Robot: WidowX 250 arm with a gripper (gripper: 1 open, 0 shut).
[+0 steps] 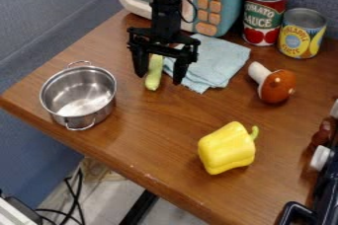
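Note:
My black gripper (161,63) stands at the upper middle of the table, fingers pointing down and parted, above and around a pale yellow elongated object (153,74), perhaps a corn cob or banana, that lies on the table. A light blue cloth (211,66) lies just right of it. Whether the fingers touch the yellow object is hard to tell.
A steel pot (79,96) sits at the left, a yellow pepper (227,152) at the front right, a toy mushroom (275,86) at the right. Two cans (264,22) and a toy microwave (222,2) stand at the back. The table's middle is clear.

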